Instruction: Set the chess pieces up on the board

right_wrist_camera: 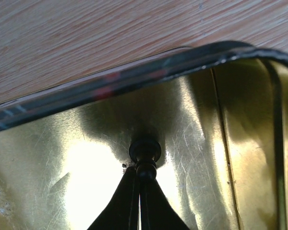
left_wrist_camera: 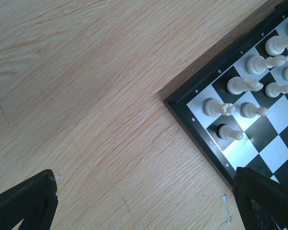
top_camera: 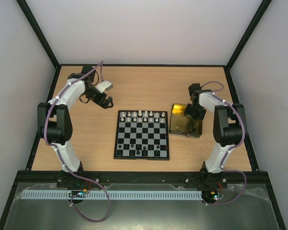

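Note:
In the right wrist view a black chess piece (right_wrist_camera: 145, 152) stands on the floor of the gold tray (right_wrist_camera: 192, 158), close to the tray's dark rim. My right gripper is shut, its fingertips together against or just beside the piece's head, with the piece outside them. The chessboard (top_camera: 142, 135) lies mid-table, with white pieces (top_camera: 142, 116) in two rows at the far side and several black pieces (top_camera: 138, 152) at the near side. Off the board's far left corner, my left gripper hangs wide open over bare wood.
The tray's raised rim (right_wrist_camera: 105, 86) runs close past the black piece. More dark pieces (top_camera: 192, 128) lie in the tray. Bare table (top_camera: 139, 88) stretches behind the board, and the left side is clear too.

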